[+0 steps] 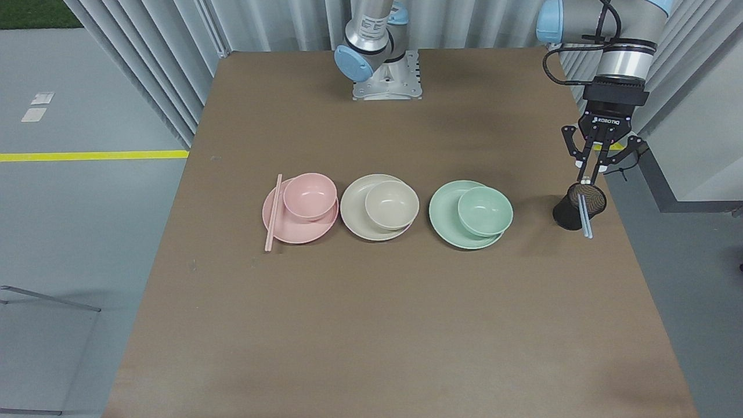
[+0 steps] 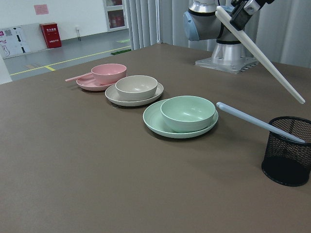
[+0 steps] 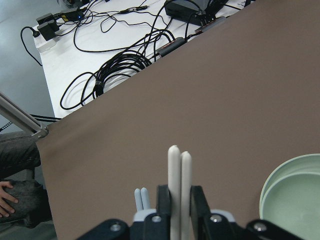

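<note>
My gripper is shut on a pair of white chopsticks (image 2: pixel 262 56), held slanted above the black mesh holder (image 1: pixel 566 216). A pair of pale blue chopsticks (image 1: pixel 585 219) leans in that holder, sticking out past its rim. In the front view the gripper (image 1: pixel 587 179) is just over the holder at the table's right edge. Pink chopsticks (image 1: pixel 273 212) rest on the pink plate (image 1: pixel 303 233) beside the pink bowl (image 1: pixel 310 195).
A cream plate (image 1: pixel 353 209) with cream bowl (image 1: pixel 392 204) and a mint plate (image 1: pixel 443 216) with mint bowl (image 1: pixel 485 209) stand left of the holder. The table's front half (image 1: pixel 397 327) is clear.
</note>
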